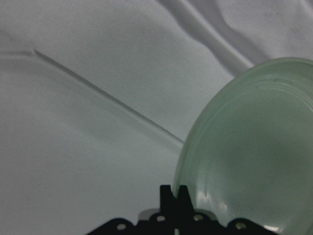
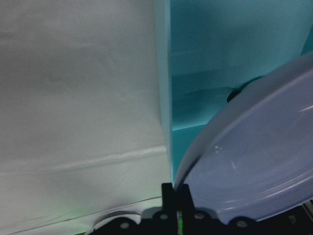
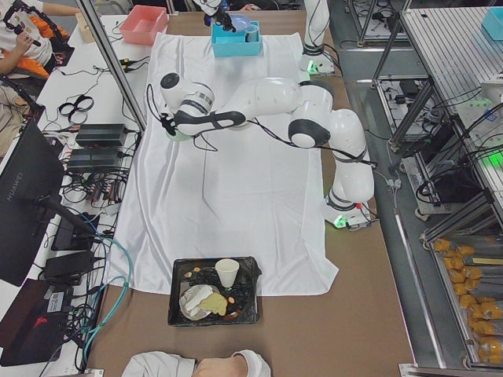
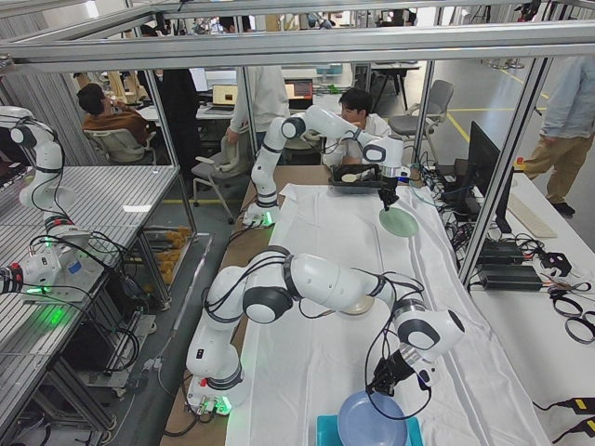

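Note:
My left gripper (image 4: 389,197) is shut on the rim of a green plate (image 1: 249,147) above the white cloth, seen in the camera right view and left wrist view. My right gripper (image 4: 381,381) is shut on the rim of a blue plate (image 2: 254,156), which is over the blue bin (image 2: 210,49) at the far end of the table in the camera left view. In that view the left arm covers much of the green plate.
A beige plate (image 4: 358,308) lies mid-cloth, partly behind the right arm. A black tray (image 3: 247,310) with a cup and food scraps stands at the table's near end in the camera left view. The cloth (image 3: 228,204) is otherwise largely clear.

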